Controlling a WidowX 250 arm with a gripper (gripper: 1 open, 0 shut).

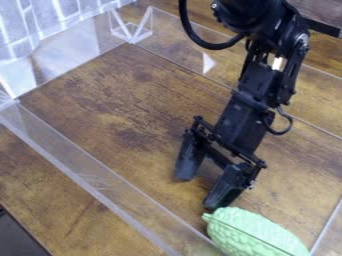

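Note:
My black gripper (211, 172) hangs low over the wooden floor of a clear-walled enclosure, right of centre, open with its two fingers apart and nothing seen between them. A pale green, bumpy oblong object (257, 236) lies at the bottom right, just below and in front of the gripper, apart from its fingers. Part of it is cut off by the frame's edge.
Clear plastic walls (80, 170) run along the left and back of the wooden floor (107, 100). A white draped cloth (47, 25) is at the upper left. The floor left of the gripper is bare.

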